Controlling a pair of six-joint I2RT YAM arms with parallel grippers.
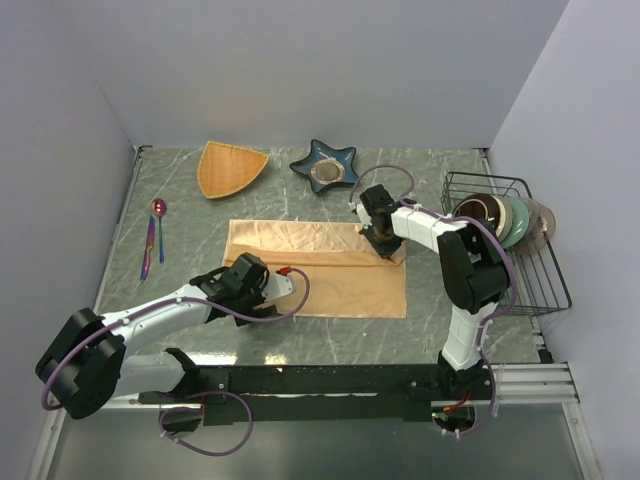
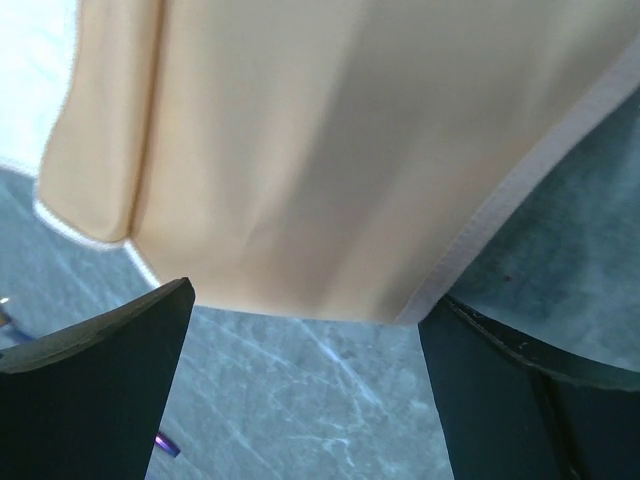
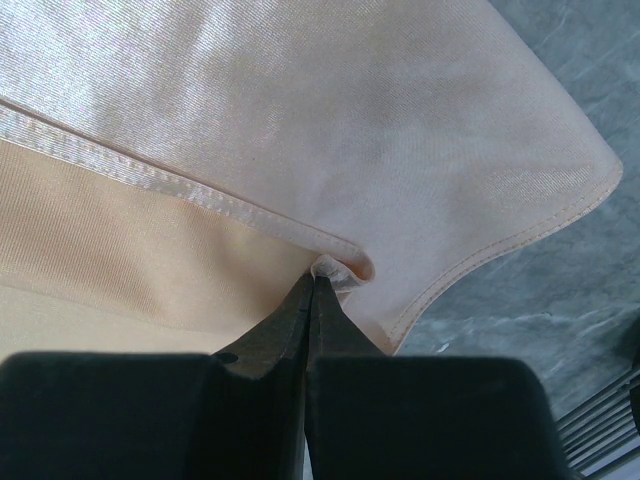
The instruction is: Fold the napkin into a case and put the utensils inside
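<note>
The peach napkin (image 1: 350, 290) lies across the middle of the table, a strip along its centre folded over, the paler satin side (image 1: 300, 236) at the back. My left gripper is open at the napkin's front left corner; cloth shows between its fingers, and the right finger (image 2: 530, 385) overlaps the corner. At the right end of the fold my right gripper is shut, a small curl of hem pinched at its tips. A spoon (image 1: 159, 208) with a blue handle and a purple-handled utensil (image 1: 149, 247) lie side by side on the left.
A wooden leaf-shaped dish (image 1: 229, 170) and a blue star-shaped dish (image 1: 327, 167) stand at the back. On the right is a black wire rack (image 1: 545, 285) holding plates and a bowl. Bare marble lies between the utensils and the napkin.
</note>
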